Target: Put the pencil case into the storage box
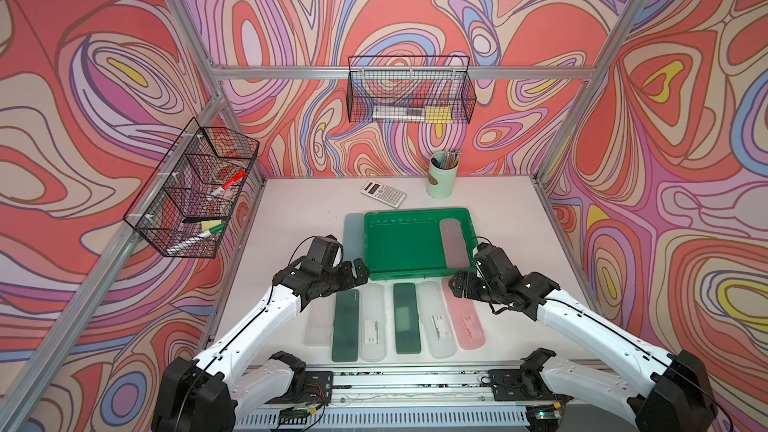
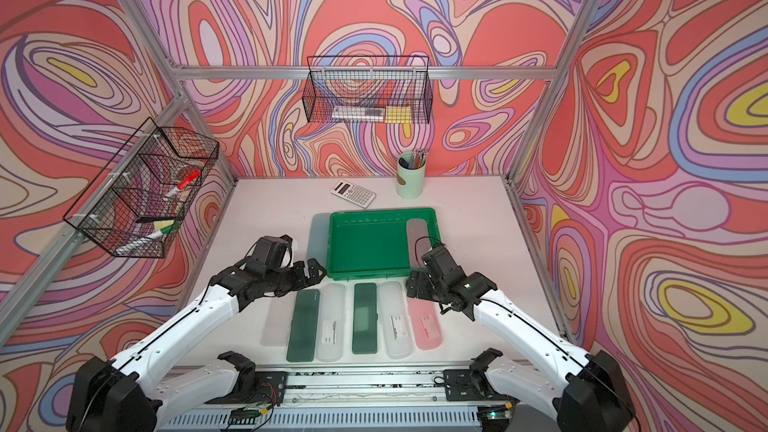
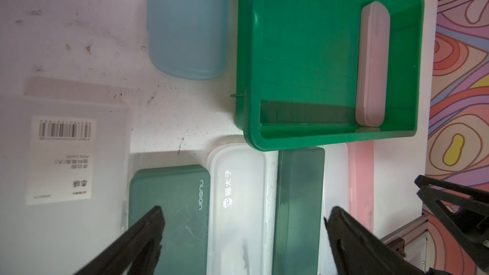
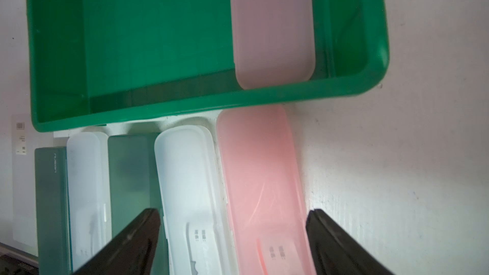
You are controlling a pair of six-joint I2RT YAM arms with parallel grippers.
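Observation:
The green storage box point(image 1: 404, 244) lies mid-table, with a mauve pencil case point(image 4: 272, 25) inside along its right end. Before the box is a row of cases: a large clear one point(image 3: 109, 173), dark green point(image 3: 173, 188), white point(image 3: 235, 198), another green point(image 4: 133, 173), another white point(image 4: 186, 173) and pink point(image 4: 259, 168). A blue case point(image 3: 188, 20) rests left of the box. My left gripper point(image 1: 361, 272) hangs open near the box's front left corner. Over the upper part of the pink case, my right gripper point(image 1: 459, 284) is open, with nothing between its fingers.
Behind the box are a calculator point(image 1: 383, 193) and a mint pen cup point(image 1: 441, 178). Wire baskets hang on the left point(image 1: 196, 192) and at the back point(image 1: 410, 96). Bare table lies right of the box point(image 4: 428, 122).

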